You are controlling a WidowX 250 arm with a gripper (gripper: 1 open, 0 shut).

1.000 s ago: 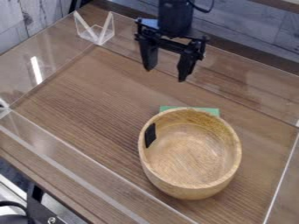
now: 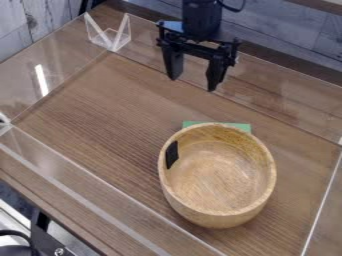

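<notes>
My black gripper (image 2: 197, 62) hangs open over the back middle of the wooden table, its two fingers spread with nothing visible between them. Below it, in the front right, stands a large round tan bowl (image 2: 217, 200) with a small black piece (image 2: 173, 155) at its left rim. A green rectangular item (image 2: 217, 128) lies just behind the bowl, partly hidden by it.
The wooden table (image 2: 94, 120) is otherwise clear on the left and right. Clear plastic pieces stand at the back left (image 2: 107, 30) and left edge (image 2: 6, 125). A dark cable runs at the lower left corner.
My gripper has moved slightly toward the back of the table. The bowl and green item are unchanged.
</notes>
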